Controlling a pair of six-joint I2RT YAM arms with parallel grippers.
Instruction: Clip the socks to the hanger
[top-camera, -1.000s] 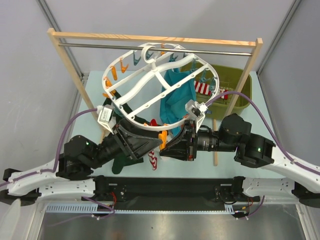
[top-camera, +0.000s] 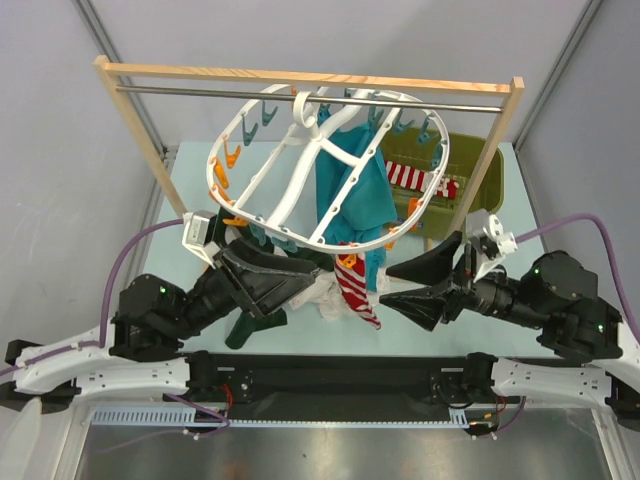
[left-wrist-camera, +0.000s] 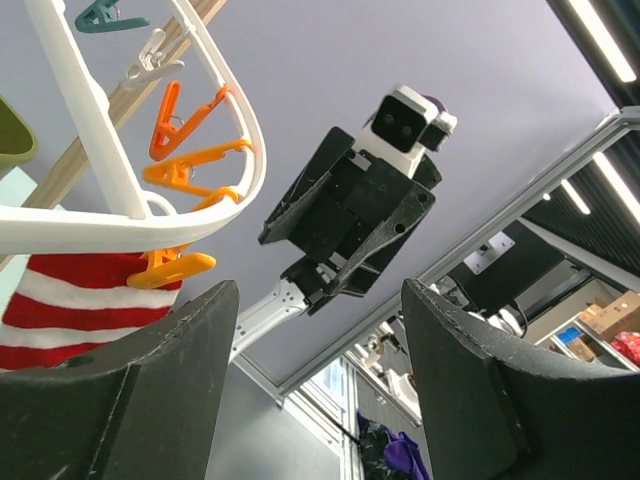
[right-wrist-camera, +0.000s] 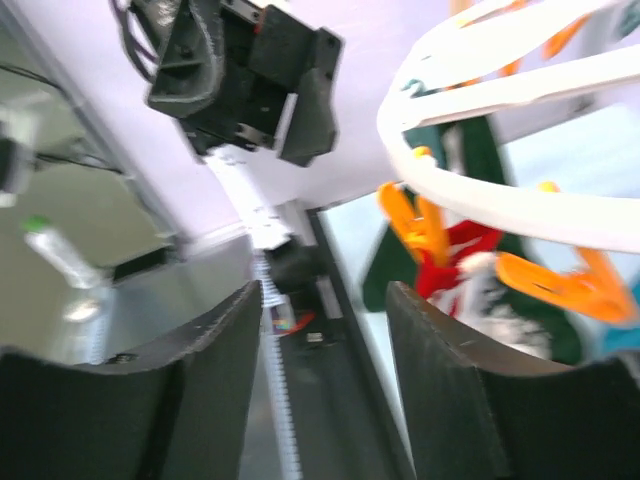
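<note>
A red-and-white striped sock (top-camera: 357, 292) hangs below the near edge of the white round hanger (top-camera: 300, 188), at an orange clip (top-camera: 348, 261). In the left wrist view the striped sock (left-wrist-camera: 85, 305) spreads under an orange clip (left-wrist-camera: 170, 268). To the sock's left in the top view, my left gripper (top-camera: 315, 273) has its fingers apart with nothing between them. On the other side, clear of the sock, my right gripper (top-camera: 388, 285) is open and empty. The right wrist view shows red cloth (right-wrist-camera: 455, 255) by the orange clips (right-wrist-camera: 420, 228).
A wooden frame (top-camera: 310, 76) carries the hanger. The olive bin (top-camera: 480, 200) at back right holds another striped sock (top-camera: 410, 178). Teal cloth (top-camera: 365, 185) shows beneath the hanger, and a dark green sock (top-camera: 255, 328) lies at front left.
My right gripper has drawn away to the right, from close against the left one, and its fingers have spread. The hanger has turned or swung, and the striped sock now shows plainly.
</note>
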